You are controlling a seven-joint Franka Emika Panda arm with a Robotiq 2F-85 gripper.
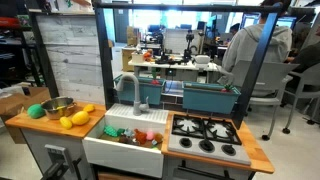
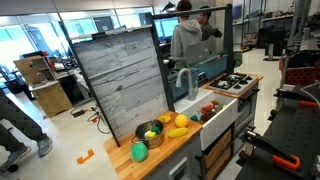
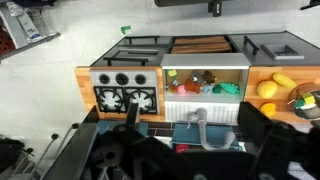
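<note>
My gripper stands open at the bottom of the wrist view, its dark fingers spread wide with nothing between them. That view looks down from above on a toy kitchen. In the white sink (image 1: 122, 158) lie several green, red and pink toy pieces. A metal pot (image 1: 60, 107) stands on the left counter with small things inside, seen in exterior view 2. Beside it are a green round toy (image 1: 36, 111), two lemons and a banana (image 3: 287, 81). The black stove (image 1: 206, 134) is on the right, with nothing on its burners.
A grey faucet (image 1: 137, 92) rises behind the sink, and blue-green bins (image 1: 208, 97) line the back. Dark frame posts (image 1: 260, 62) and a white plank panel (image 2: 125, 80) stand at the rear. A black table (image 2: 285, 125) fills the near right of exterior view 2.
</note>
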